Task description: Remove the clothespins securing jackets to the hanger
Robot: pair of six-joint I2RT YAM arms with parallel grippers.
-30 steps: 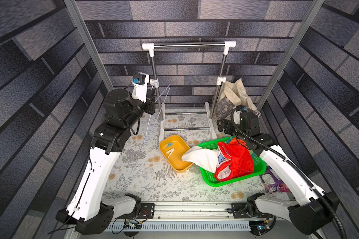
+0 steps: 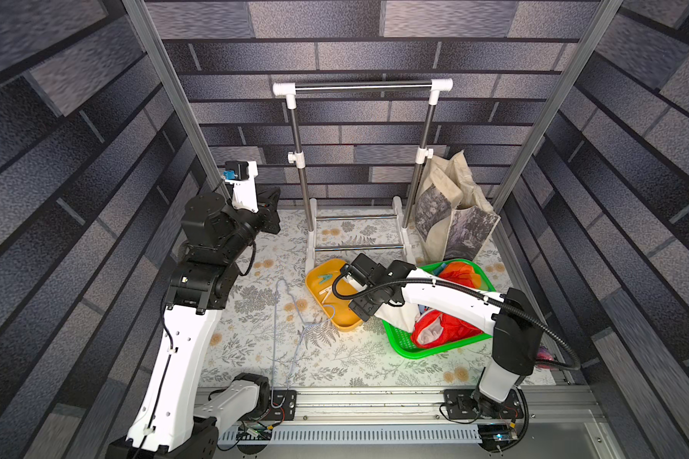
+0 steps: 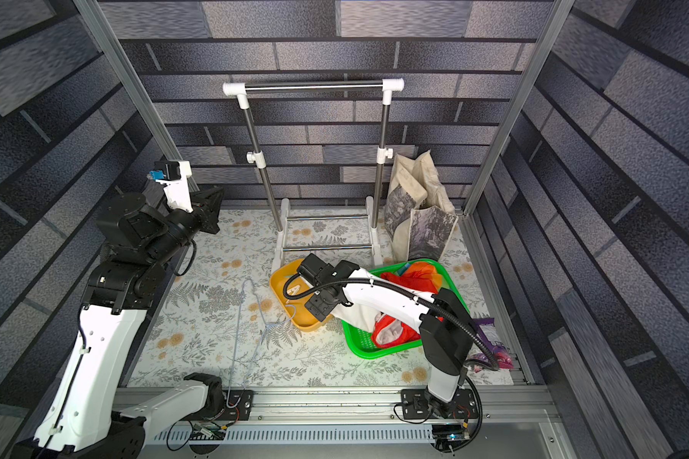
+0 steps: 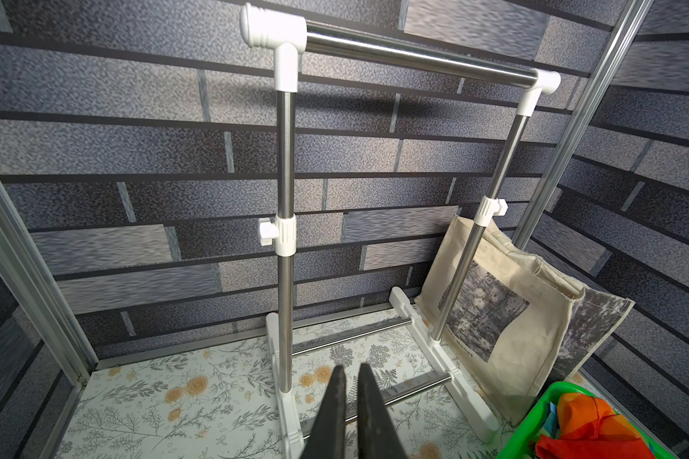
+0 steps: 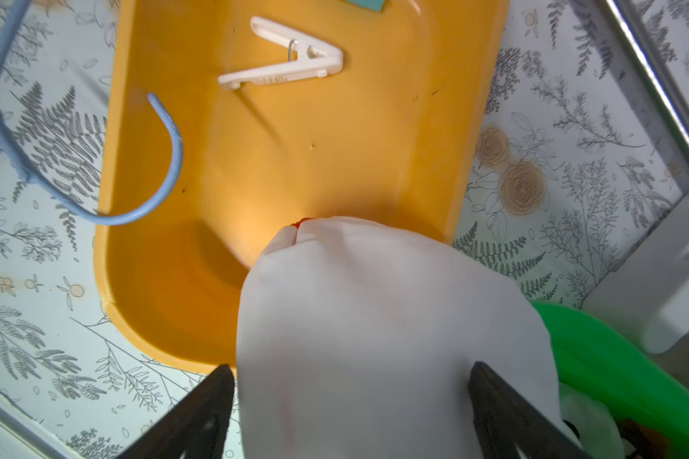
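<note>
White cloth (image 5: pixel 382 321) hangs from the green basket (image 2: pixel 405 344) into the orange tray (image 2: pixel 321 275), with my open right gripper low over it, one finger either side. A white clothespin (image 5: pixel 283 72) lies in the tray, beside part of a teal item at its edge. A pale blue hanger (image 5: pixel 7 137) lies on the table with one end over the tray's rim, no jacket on it. My left gripper is up at the left, shut, nothing visible between its fingers. Red clothing (image 2: pixel 448 325) fills much of the basket.
The empty metal rack (image 2: pixel 363 85) stands at the back, with a canvas bag (image 2: pixel 467 229) right of it. The table's left part is clear apart from the hanger. A purple item (image 3: pixel 486 336) lies at the right edge.
My right gripper has swung left and forward over the tray and white cloth. The hanger, up near my left gripper earlier, now lies on the table; that gripper has shifted left.
</note>
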